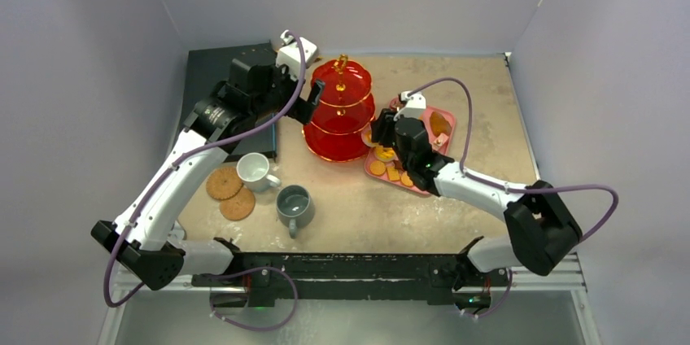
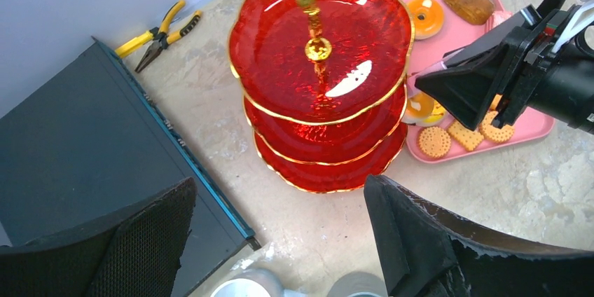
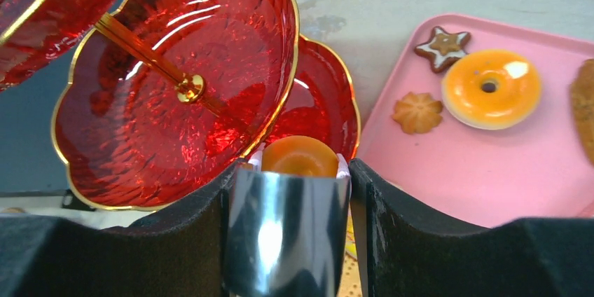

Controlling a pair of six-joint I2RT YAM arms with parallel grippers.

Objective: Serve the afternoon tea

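A three-tier red, gold-rimmed stand (image 1: 338, 146) is in the middle, its plates empty where visible. A pink tray (image 3: 483, 171) with donuts, cookies and other pastries lies to its right. My right gripper holds an orange round pastry (image 3: 298, 151) between its fingertips, beside the lower tiers at the tray's left edge. My left gripper is open with nothing between its fingers, above the table by the stand. A white cup (image 1: 252, 168) and a grey mug (image 1: 294, 208) stand at the front left.
A dark box (image 2: 98, 157) fills the back left, with yellow-handled pliers (image 2: 170, 27) beside it. Two round coasters (image 1: 223, 183) lie left of the cups. The front middle and right of the table are mostly clear.
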